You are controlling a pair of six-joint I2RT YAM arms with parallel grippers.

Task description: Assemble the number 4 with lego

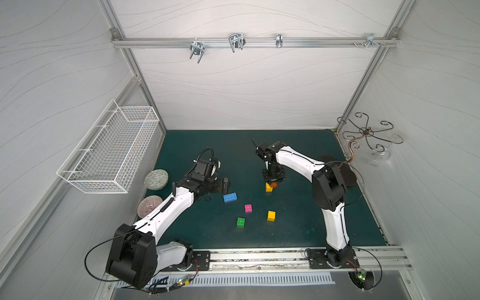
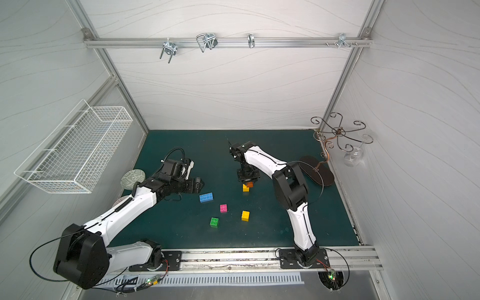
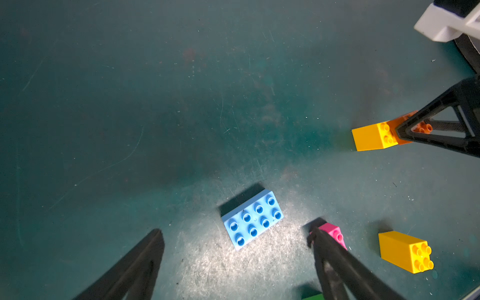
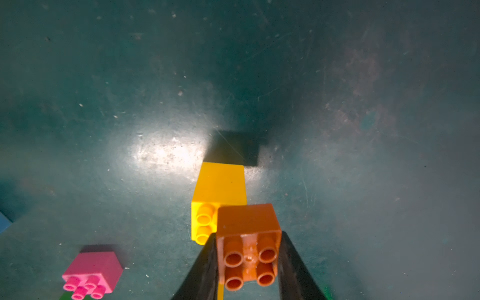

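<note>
In the right wrist view an orange brick (image 4: 249, 220) is pinched between the fingers of my right gripper, its studs toward the camera. It overlaps a corner of a tall yellow brick (image 4: 220, 182); whether the two are joined I cannot tell. A blue brick (image 3: 252, 219) lies on the table ahead of my left gripper, which is open with nothing between its fingers. A pink brick (image 1: 248, 208), a green brick (image 1: 241, 222) and a second yellow brick (image 1: 271, 216) stand apart nearer the front.
Bowls (image 1: 156, 179) line the table's left edge. A wire basket (image 1: 115, 150) hangs on the left wall. A metal scroll stand (image 1: 366, 132) rises at the right edge. The back of the green table (image 1: 225, 145) is clear.
</note>
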